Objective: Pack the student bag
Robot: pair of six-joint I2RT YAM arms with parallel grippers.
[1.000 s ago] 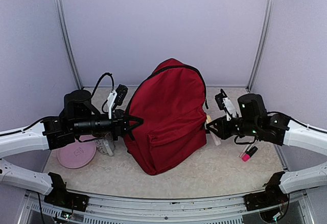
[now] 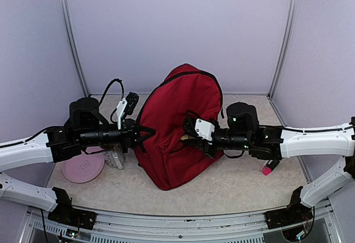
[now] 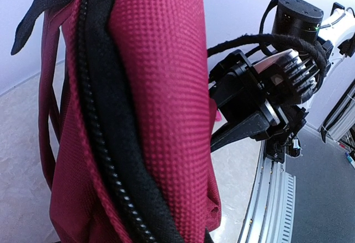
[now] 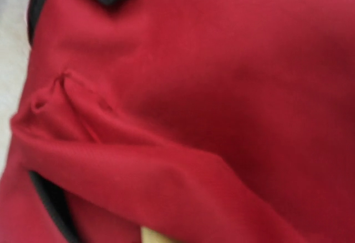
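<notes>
The red backpack [image 2: 186, 104] stands leaning in the middle of the table, its front pocket [image 2: 172, 141] bunched into folds. At that pocket is my right gripper [image 2: 191, 138], shut on a tan-ended stick [image 2: 184, 137]; only a bit of the tan end shows, and the fabric and fingers hide the rest. In the right wrist view the tan end [image 4: 155, 236] peeks out at the bottom, under a raised red fold [image 4: 144, 168]. My left gripper [image 2: 148, 136] is shut against the bag's left side; the fabric hides most of its fingers in the left wrist view.
A pink plate [image 2: 83, 168] lies at the left, with a see-through container [image 2: 114, 158] beside it, partly under the left arm. At the right, a marker with a pink end [image 2: 270, 168] rests below the right arm. Free table lies in front of the bag.
The right gripper has swung from the bag's right side across its front, carrying the tan-ended stick to the pocket. The pocket fabric is now pushed into folds. The left arm has stayed still.
</notes>
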